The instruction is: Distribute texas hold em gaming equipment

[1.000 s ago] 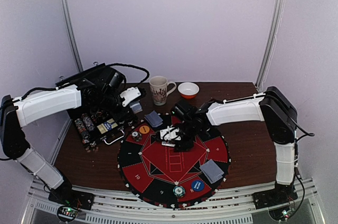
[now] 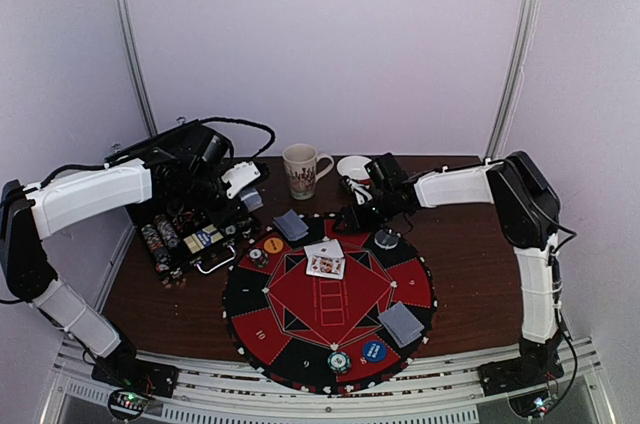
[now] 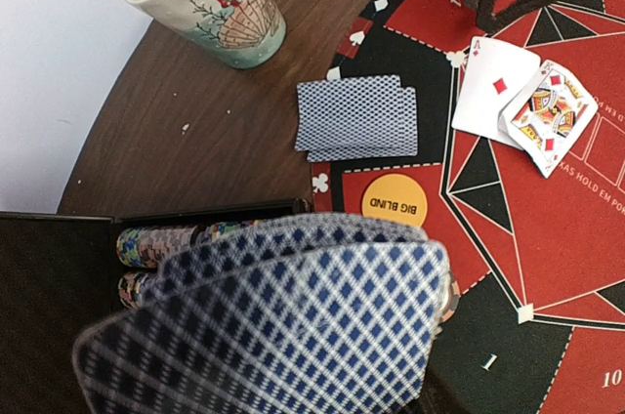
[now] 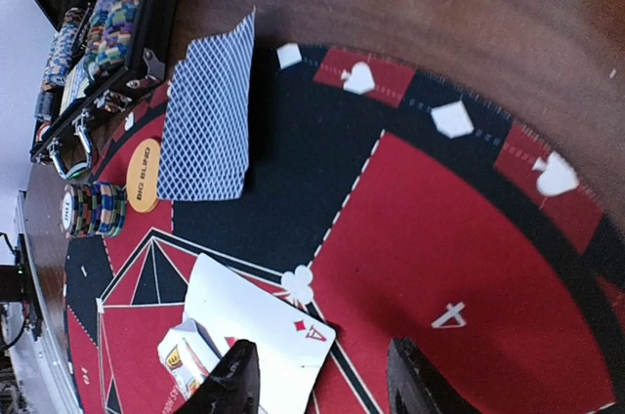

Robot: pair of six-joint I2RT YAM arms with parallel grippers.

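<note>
My left gripper holds a fanned pair of blue-backed cards above the chip case. My right gripper hangs over the mat's back right, its fingers apart and empty. Two face-up cards, an ace of diamonds and a king, lie on the mat. Blue-backed card pairs lie at the back left and front right. A big blind button and chip stack sit at left; a blue button and chips at front.
A mug and a white bowl stand behind the mat, the bowl partly hidden by my right arm. A small round clear object sits at the mat's right. The table's right side is clear.
My right gripper has risen from the face-up cards and moved back and right, leaving them on the mat. My left gripper with its cards has shifted only slightly.
</note>
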